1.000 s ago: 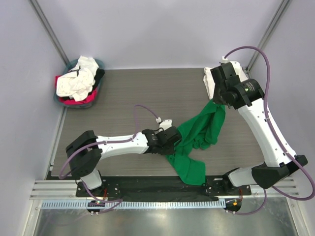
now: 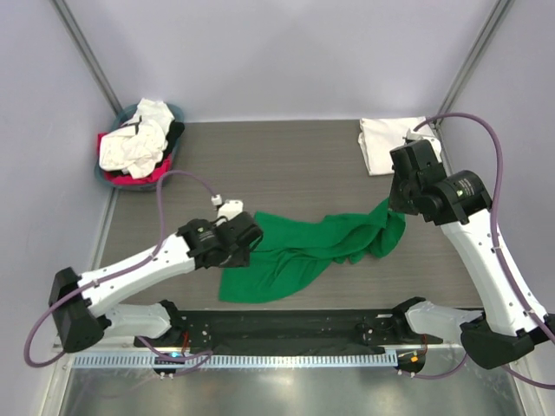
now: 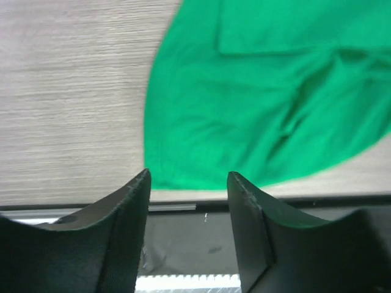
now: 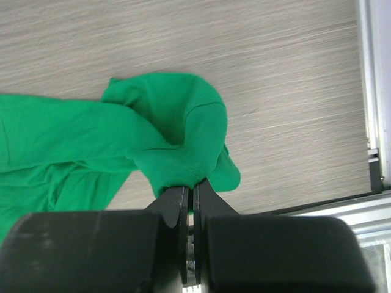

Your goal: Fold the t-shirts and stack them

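A green T-shirt (image 2: 277,260) lies spread unevenly across the table, flatter at its left end and bunched toward the right. My left gripper stands open over the shirt's left part, nothing seen between its fingers. My right gripper is shut on the bunched right end of the green cloth (image 4: 177,140), which the top view shows at the right of the table.
A basket (image 2: 177,113) at the back left holds white, red and black garments. A folded white cloth (image 2: 377,147) lies at the back right. Bare table (image 2: 260,165) shows behind the green shirt and at its left.
My left gripper has moved left and the shirt's left end now lies flatter and further left. My right gripper, still on the cloth, has shifted about at the right end.
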